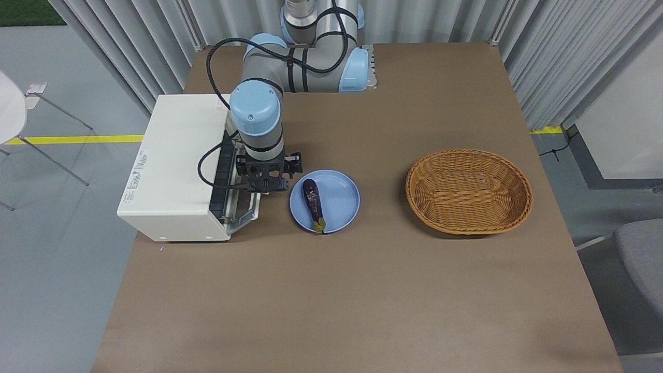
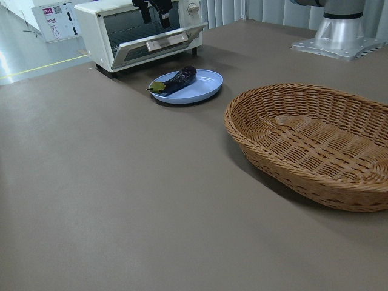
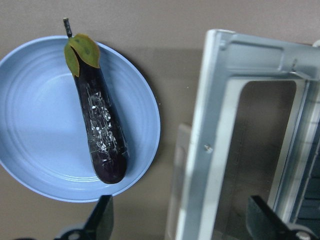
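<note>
An eggplant (image 1: 314,205) with a green stem lies on a blue plate (image 1: 340,199) beside a white toaster oven (image 1: 164,168), whose glass door (image 2: 159,42) hangs lowered. My gripper is over the door, close to the plate; in the wrist view its fingers stand wide apart at the bottom edge, with nothing held. The eggplant (image 3: 102,125) shows at the left of that view, the door (image 3: 220,130) at the right.
A wicker basket (image 1: 469,192) sits to the right of the plate, with bare table between them. The front of the table (image 1: 354,304) is clear.
</note>
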